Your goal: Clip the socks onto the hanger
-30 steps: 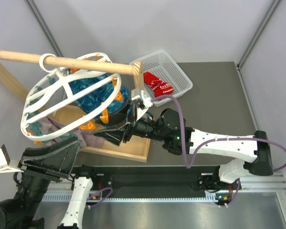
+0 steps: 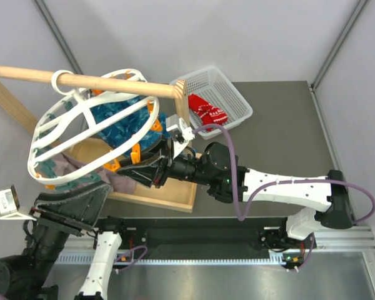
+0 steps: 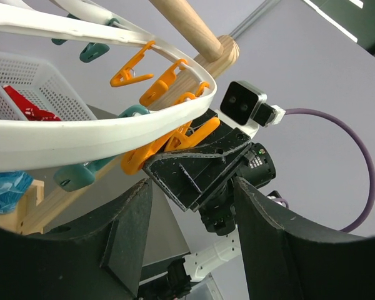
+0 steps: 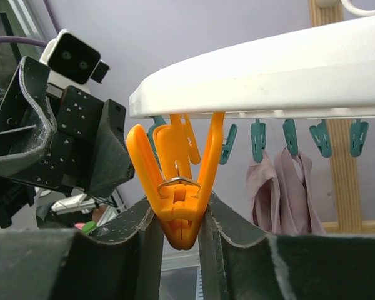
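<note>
The white oval hanger point(image 2: 94, 125) hangs from a wooden bar, with orange and teal clips around its rim. Gripped in my right gripper point(image 2: 126, 166) is an orange clip point(image 4: 181, 219) at the hanger's front right edge; its upper arms reach up to the white rim. My left gripper stands open in front of the hanger, its fingers apart and empty. Mauve socks point(image 4: 262, 194) dangle below teal clips point(image 4: 258, 140) on the hanger. Red patterned socks point(image 2: 206, 112) lie in the white basket point(image 2: 237, 103).
Below the hanger, a wooden tray point(image 2: 169, 194) sits on the grey table point(image 2: 281, 125), and crumpled blue material point(image 2: 115, 119) shows through the hanger. The wooden post point(image 2: 182, 103) stands close to my right gripper. The table's right side is free.
My right gripper has moved slightly left and its fingers have closed on the orange clip. The left gripper has shifted a little to the right. The basket and red socks are unmoved.
</note>
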